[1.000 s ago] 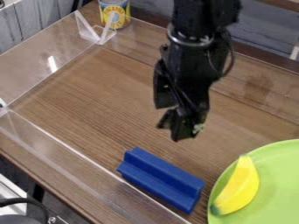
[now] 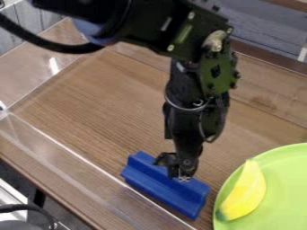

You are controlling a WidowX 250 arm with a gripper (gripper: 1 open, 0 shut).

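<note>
My gripper (image 2: 180,167) hangs low over a blue bar-shaped object (image 2: 162,190) in the lower middle, its tips at the bar's upper edge. The gripper is open; whether the tips touch the bar is hard to tell. To the right, a yellow banana (image 2: 245,190) lies on a green plate (image 2: 283,162).
The wooden table (image 2: 90,108) is clear on the left and behind the bar. Its front left edge runs beside a clear rail, with cables below. A grey panel (image 2: 276,72) stands at the back right.
Over the last second my gripper has come down and toward the front, onto the blue bar. The bar, banana and plate have not moved.
</note>
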